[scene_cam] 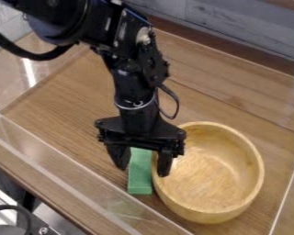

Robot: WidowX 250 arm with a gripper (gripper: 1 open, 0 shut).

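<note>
My black gripper [141,158] stands open over a green rectangular block [140,182], with its fingers either side of the block's upper end; the black body hides part of that end. The block lies on the wooden table, close against the left of a yellow wooden bowl [217,193]. My right finger is at the bowl's left rim; whether it touches cannot be told.
The wooden table [58,119] is clear to the left and behind. A white wall [223,27] runs along the back. A black cable shows at the bottom left corner.
</note>
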